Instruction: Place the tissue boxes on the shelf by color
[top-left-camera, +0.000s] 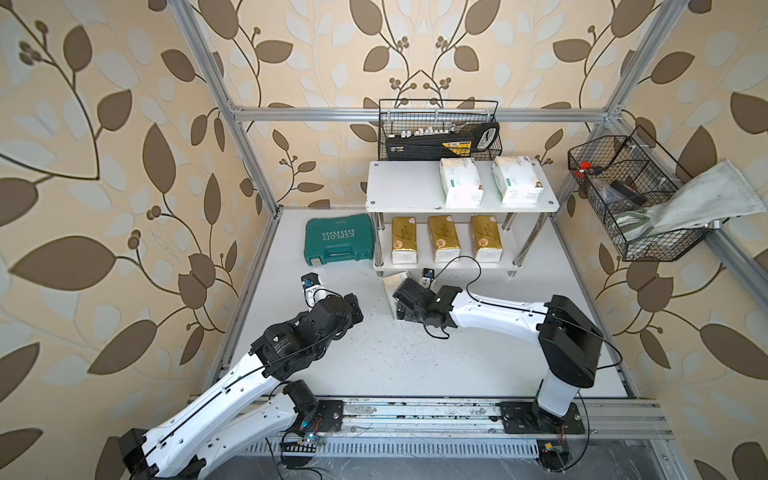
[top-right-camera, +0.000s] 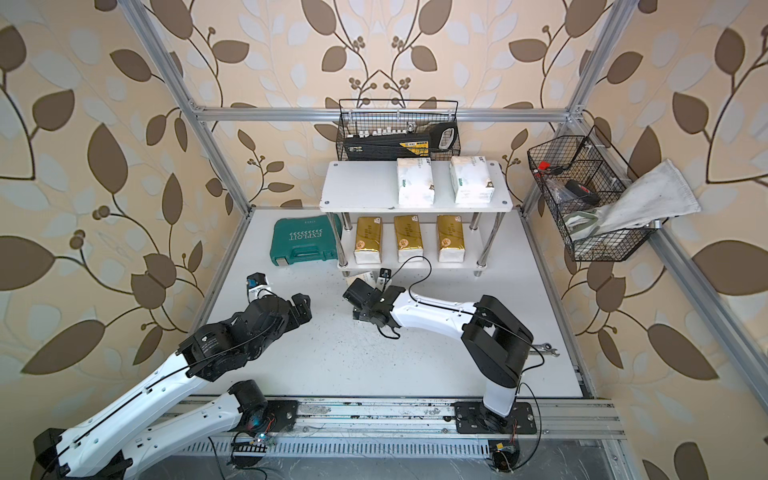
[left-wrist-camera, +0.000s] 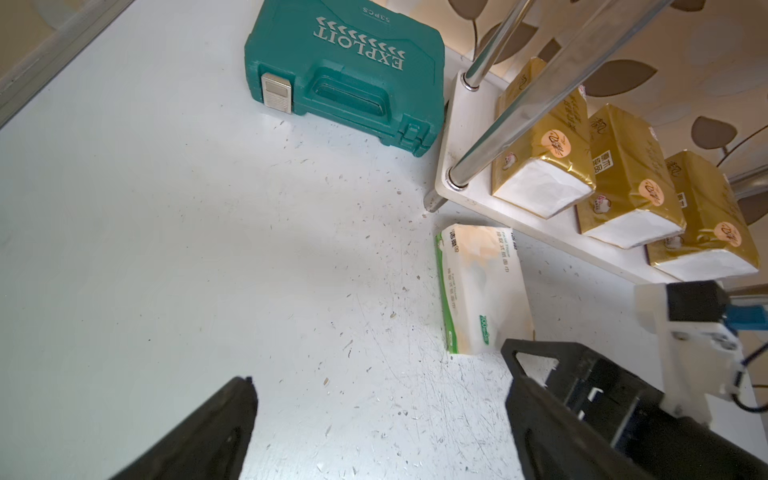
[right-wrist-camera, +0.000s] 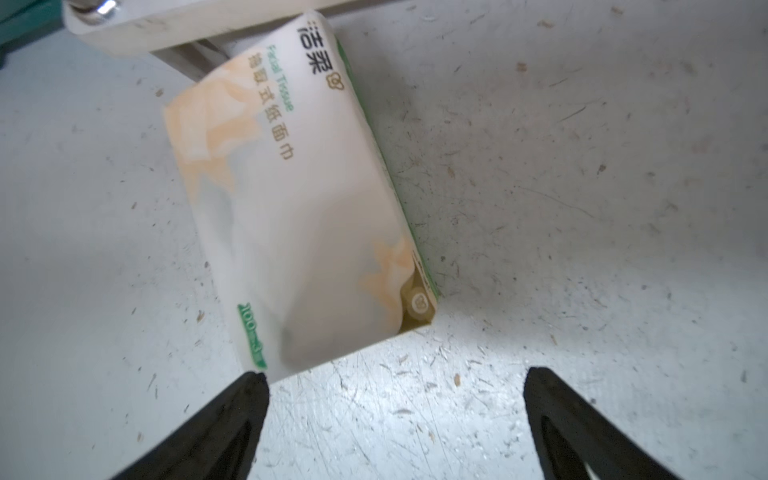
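Note:
On the table, just in front of the shelf's left front leg, lies a white tissue pack with green side edges; the left wrist view shows the same white pack (left-wrist-camera: 485, 288). My right gripper is open close to its near end, nothing between the fingers. Two white packs (top-left-camera: 461, 181) (top-left-camera: 517, 179) stand on the upper shelf board (top-left-camera: 406, 182), toward the right. Three gold packs (top-left-camera: 404, 239) (top-left-camera: 445, 237) (top-left-camera: 485, 237) line the lower board. Over bare table at the left, my left gripper is open and empty.
A green tool case (top-left-camera: 339, 237) sits left of the shelf. Metal shelf posts (top-left-camera: 525, 244) stand at its corners. Wire baskets hang behind (top-left-camera: 488, 147) and on the right side (top-left-camera: 680, 248). The left wrist view has clear table around my left gripper.

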